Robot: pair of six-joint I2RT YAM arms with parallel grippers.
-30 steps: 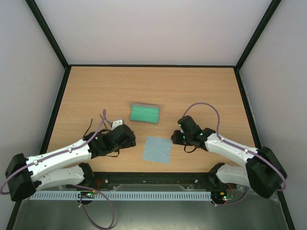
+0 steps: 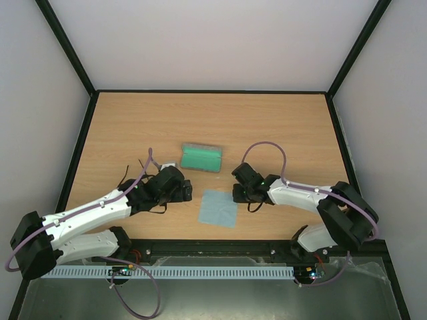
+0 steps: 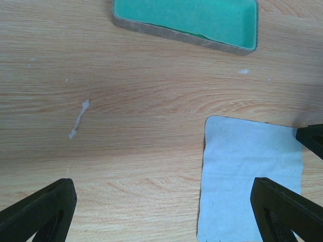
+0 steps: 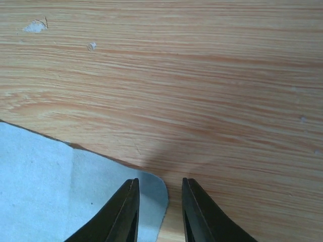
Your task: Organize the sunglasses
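Note:
A light blue cloth (image 2: 217, 210) lies on the table, with an open green case (image 2: 200, 157) behind it. Thin dark shapes, possibly sunglasses, lie largely hidden around my left arm in the top view. My left gripper is open above the table just left of the cloth, nothing between its fingers. My right gripper is part open, low over the cloth's back right corner, with nothing held; its tips also show at the right edge of the left wrist view.
The wooden table (image 2: 213, 113) is clear at the back and right. Walls with dark frames enclose it.
My right gripper has moved left onto the cloth's corner. The left arm has shifted slightly; the cloth and case are unmoved.

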